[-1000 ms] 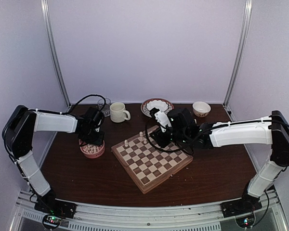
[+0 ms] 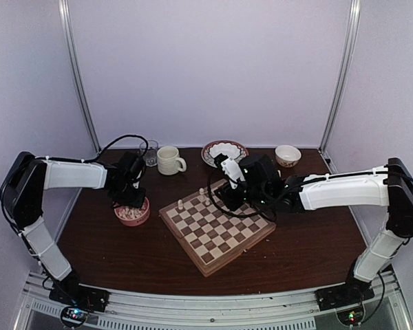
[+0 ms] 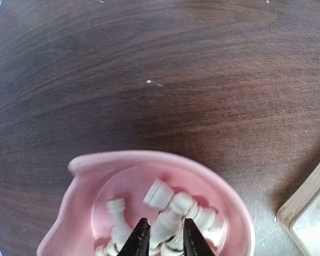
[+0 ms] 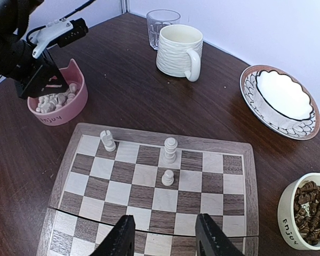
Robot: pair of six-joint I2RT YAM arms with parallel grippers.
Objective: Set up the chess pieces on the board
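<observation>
White chess pieces lie jumbled in the pink bowl (image 3: 149,155) in the left wrist view. My left gripper is partly open over them. A white piece (image 3: 168,223) shows in line with the gap between its fingertips; whether they touch it I cannot tell. Above the chessboard (image 4: 248,181), my right gripper stands open with nothing between its fingers. Three white pieces are upright on the board: one in the far-left corner (image 4: 108,140), a taller one on the far row (image 4: 170,150) and a small one nearer (image 4: 168,177).
A white bowl (image 4: 288,213) of brown pieces stands right of the board. A cream mug (image 4: 180,50), a drinking glass (image 4: 159,24) and a patterned plate (image 4: 304,130) are at the back. The table's front left (image 2: 124,258) is clear.
The right arm and the pieces on the board look unmoved.
</observation>
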